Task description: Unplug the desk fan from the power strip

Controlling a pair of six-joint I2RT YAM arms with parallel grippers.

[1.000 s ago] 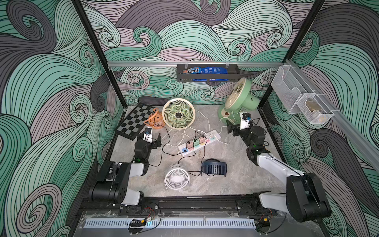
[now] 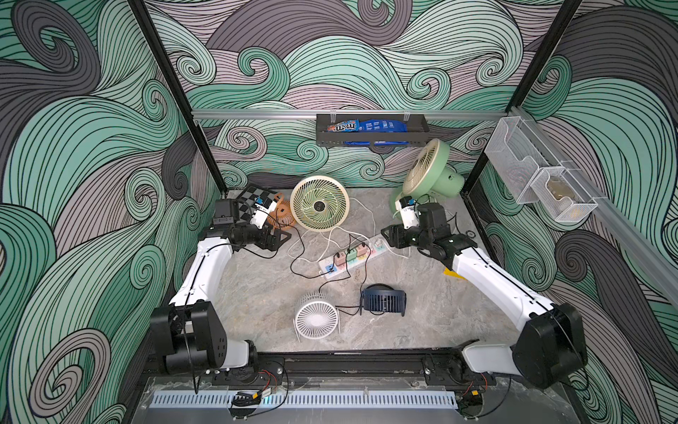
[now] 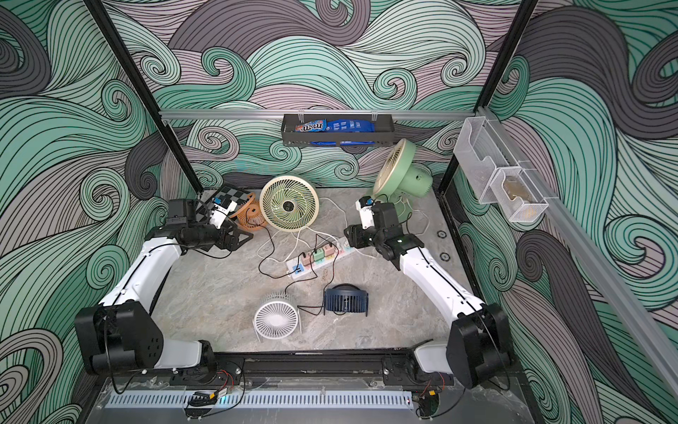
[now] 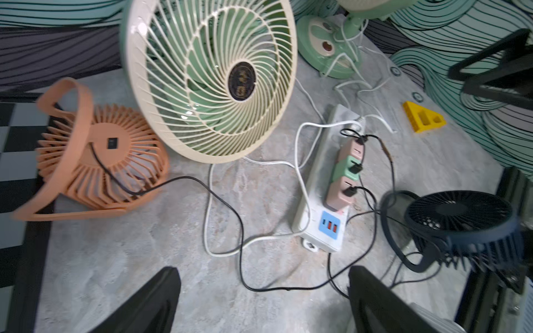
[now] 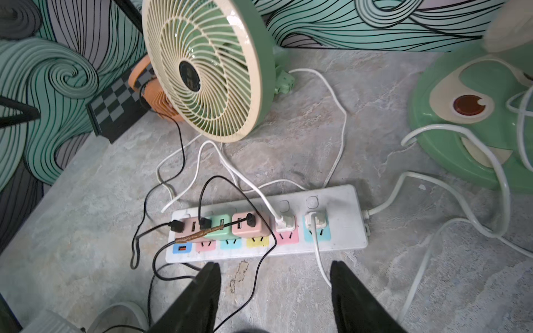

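A white power strip (image 5: 347,227) lies mid-table, holding several pink and green adapters with black cables, plus white plugs (image 5: 314,221) at its right end. Desk fans surround it: cream-green (image 5: 200,72), orange (image 4: 105,155), white (image 2: 316,318), dark blue (image 4: 455,222) and a green one (image 2: 423,169). My left gripper (image 2: 279,240) hangs open over the table left of the strip, nothing between its fingers. My right gripper is above the near side of the strip's right end, fingers apart, nothing between them.
A checkered board (image 5: 113,102) lies back left. A yellow piece (image 4: 422,116) is on the right. A shelf with snack bags (image 2: 374,128) and mesh baskets (image 2: 515,162) hang on rails. Cables cross the middle; some table at front left is bare.
My left arm has extended from the front left toward the back of the table. My right gripper has moved leftward toward the power strip.
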